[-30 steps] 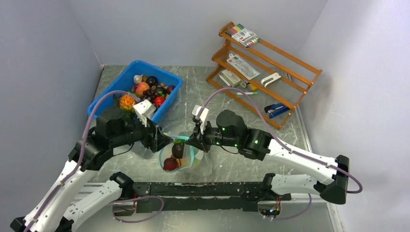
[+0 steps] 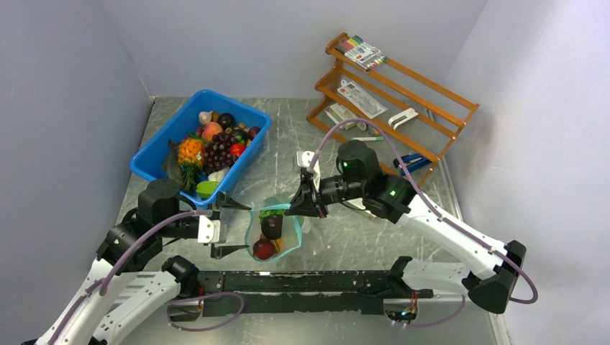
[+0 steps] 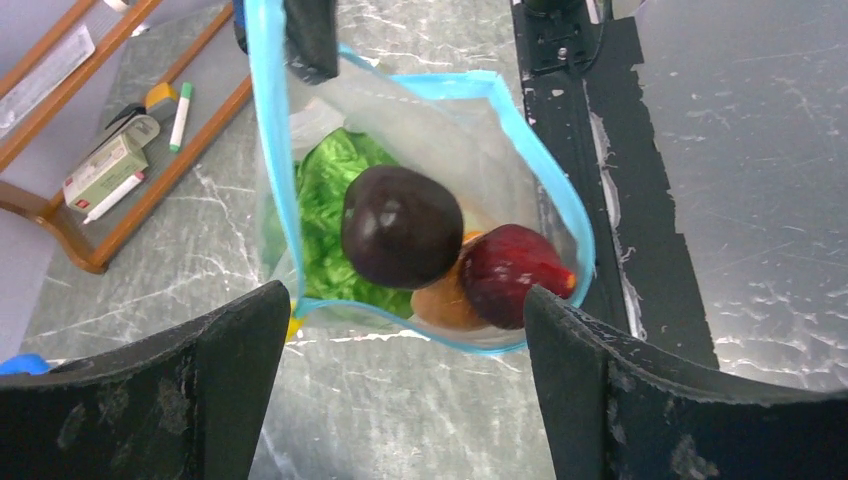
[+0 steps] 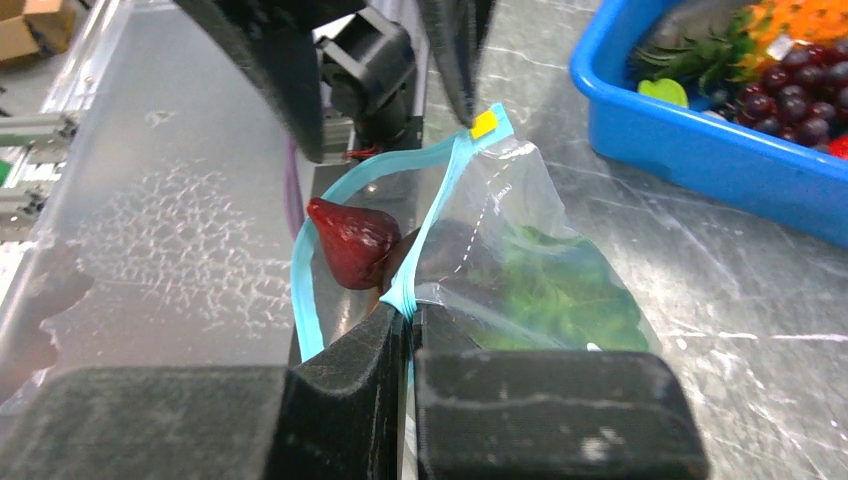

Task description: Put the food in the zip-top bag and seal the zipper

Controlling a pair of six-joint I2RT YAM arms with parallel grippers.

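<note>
The clear zip bag with its light-blue rim (image 3: 575, 215) gapes open between my two arms. Inside it lie a dark round vegetable (image 3: 400, 225), a dark red one (image 3: 512, 272), something orange-brown (image 3: 447, 303) and green leaves (image 3: 322, 205). My right gripper is shut on the bag's rim, which comes out pinched between its fingertips. Wide open, my left gripper (image 2: 236, 231) stands at the bag's left side, fingers pointing toward the mouth, with nothing gripped. In the right wrist view, one left finger (image 4: 458, 70) comes close to the yellow-marked rim corner (image 4: 485, 124); contact is unclear.
Behind the left arm stands a blue bin (image 2: 248, 159) full of toy fruit and vegetables. A wooden rack (image 2: 403, 86) with pens and small goods occupies the back right. Clear table (image 2: 345, 248) lies right of the bag, and a black rail (image 2: 288, 282) runs along the front.
The left gripper has turned and opened wide beside the bag's mouth. My right gripper and the bag's rim shifted slightly right.
</note>
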